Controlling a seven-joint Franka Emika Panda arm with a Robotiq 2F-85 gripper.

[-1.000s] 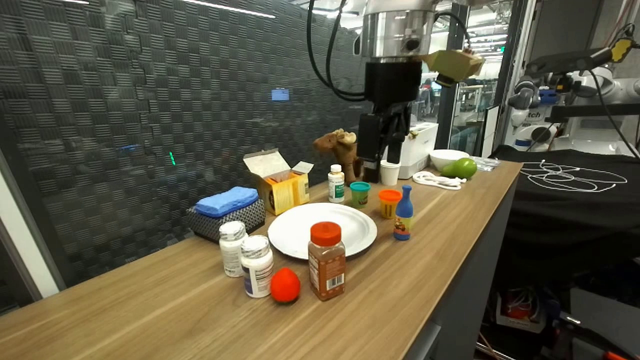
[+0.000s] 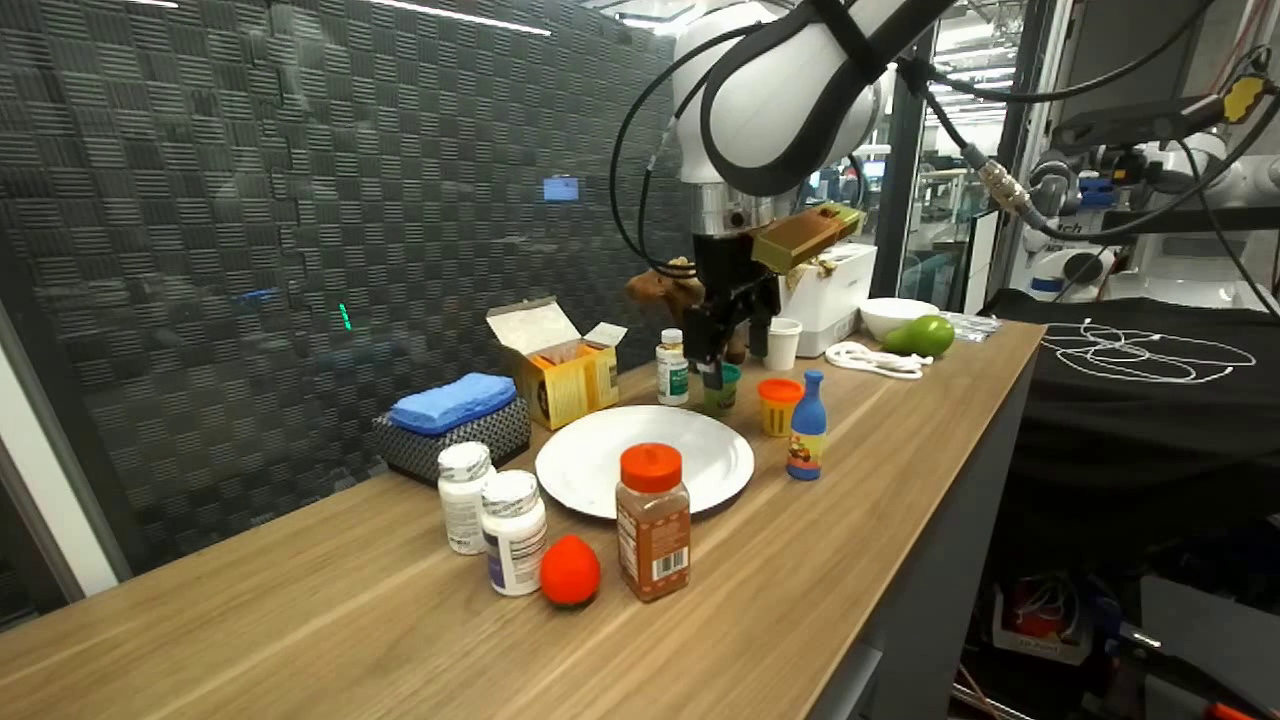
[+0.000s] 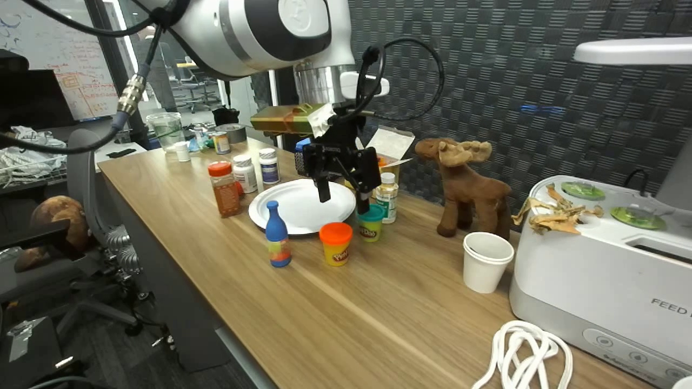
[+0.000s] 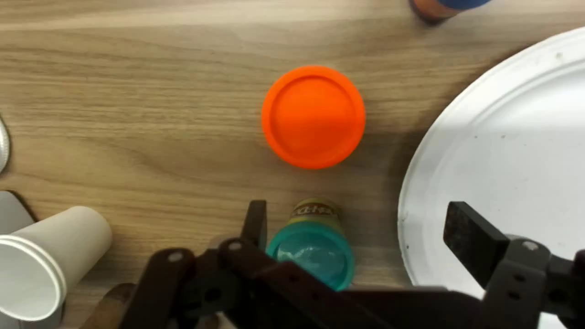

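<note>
My gripper (image 3: 344, 198) is open and holds nothing, its fingers pointing down near the teal-lidded Play-Doh tub (image 3: 370, 227). In the wrist view that teal tub (image 4: 313, 255) appears between the fingers, much closer to the left finger (image 4: 255, 222), while the right finger (image 4: 474, 241) shows over the plate. The gripper's black body hides part of its lid. An orange-lidded tub (image 4: 313, 117) stands beside it, clear of the fingers. To the right in the wrist view lies the white plate (image 4: 526, 164), empty.
Close to the tubs stand a blue bottle (image 3: 277, 236) and a white pill bottle (image 3: 387, 198). A paper cup (image 3: 485, 262), a toy moose (image 3: 464, 185) and a white machine (image 3: 603, 272) occupy the far end. The counter's front strip is mostly bare.
The arm has come down and shifted left in exterior view 1, from above the paper cup to the teal-lidded tub, which it now partly covers. The objects have stayed put.
</note>
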